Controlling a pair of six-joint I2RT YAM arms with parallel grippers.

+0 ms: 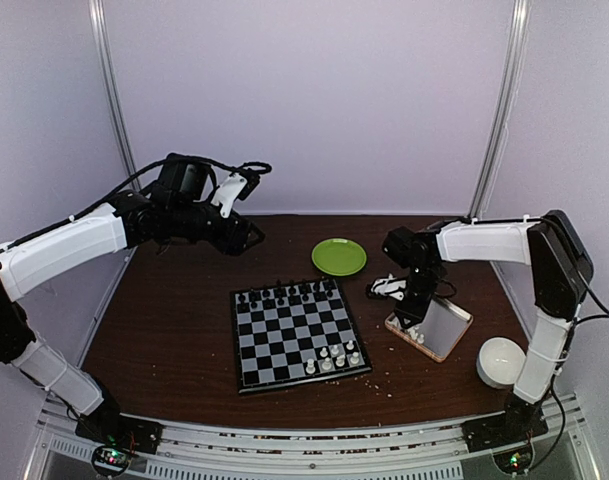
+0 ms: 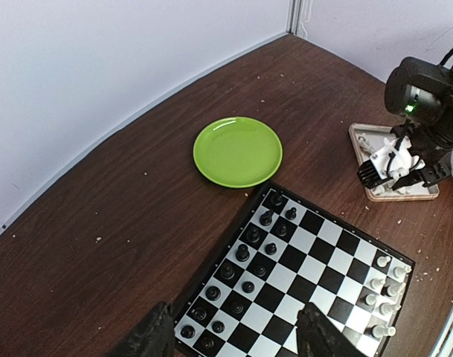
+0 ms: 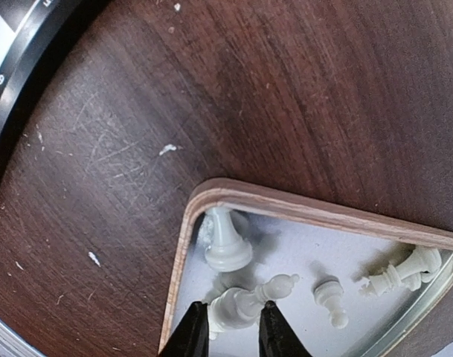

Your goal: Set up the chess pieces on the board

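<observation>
The chessboard lies mid-table, black pieces in rows along its far side. Several white pieces stand at its near right. Over the left part of the tray, my right gripper points down. In the right wrist view its two fingers are apart, with a white piece between and beyond their tips; contact cannot be told. More white pieces lie in the tray, including a small pawn. My left gripper is open and empty, high behind the board.
A green plate sits behind the board, and a white bowl stands right of the tray. The tray's raised rim passes close to the right fingers. Bare table shows left of the board.
</observation>
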